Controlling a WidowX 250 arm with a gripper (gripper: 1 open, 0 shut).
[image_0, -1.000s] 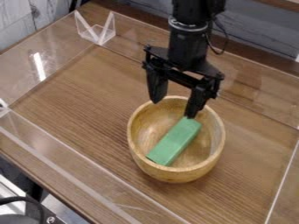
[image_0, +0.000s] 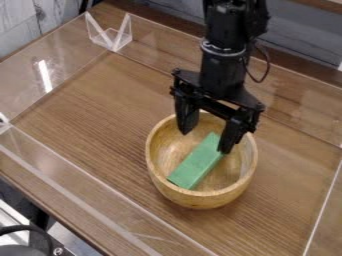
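A round tan bowl (image_0: 174, 180) sits on the wooden table, holding a green oblong block (image_0: 201, 160) that lies at a slant. The black gripper (image_0: 210, 126) hangs over the back part of the bowl, above the upper end of the block, with its two fingers spread open on either side. Nothing shows held between them.
The wooden table (image_0: 74, 150) is largely clear to the left and right of the bowl. A clear wire-like holder (image_0: 110, 30) stands at the back left. A dark cable lies at the lower left edge.
The gripper has moved slightly toward the front and right, lower over the bowl. The bowl and the green block look unchanged.
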